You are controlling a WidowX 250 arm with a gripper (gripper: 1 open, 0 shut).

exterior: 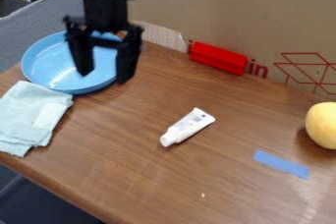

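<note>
My black gripper [105,63], blurred in motion, hangs over the right part of the blue plate [50,64] at the upper left, its fingers spread open with nothing seen between them. A white tube [187,127] lies on the middle of the wooden table [164,184]. A pale folded cloth [29,115] lies at the left edge, just in front of the plate. A red rectangular block [217,57] lies at the back against the cardboard.
A yellow round object [321,124] sits at the right edge. A strip of blue tape [281,164] is stuck on the table at the right. The middle and front of the table are mostly clear.
</note>
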